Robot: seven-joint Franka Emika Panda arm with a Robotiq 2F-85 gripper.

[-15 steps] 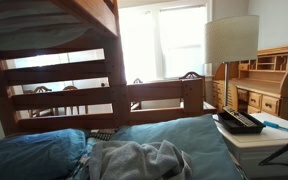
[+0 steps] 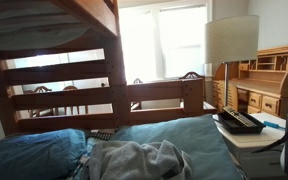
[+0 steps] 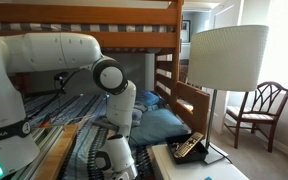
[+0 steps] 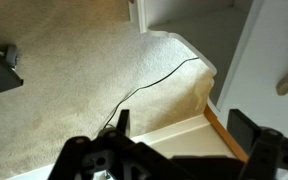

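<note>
My gripper is open in the wrist view, its two black fingers wide apart and nothing seen between them. Below it are beige carpet (image 4: 74,70) and pale furniture. In exterior view 2 the white arm (image 3: 112,78) bends down beside the bed; its fingertips cannot be made out there. A black tray (image 2: 239,122) holding small items stands on the white nightstand (image 2: 254,138) near the lamp (image 2: 231,42). On that same top lies a blue pen-like object (image 2: 273,125). A grey blanket (image 2: 139,160) lies crumpled on the bed beside a blue pillow (image 2: 34,153).
A thin dark cable (image 4: 149,85) runs across the carpet. White furniture with an open recess (image 4: 206,38) borders the floor at the upper right. Wooden bunk-bed rails (image 2: 59,73) rise behind the mattress. A wooden chair (image 3: 257,108) stands far back.
At the right edge of exterior view 1, the visible part of the arm and its dark cable have shifted slightly, with more showing now. Bedding, tray and lamp stay put.
</note>
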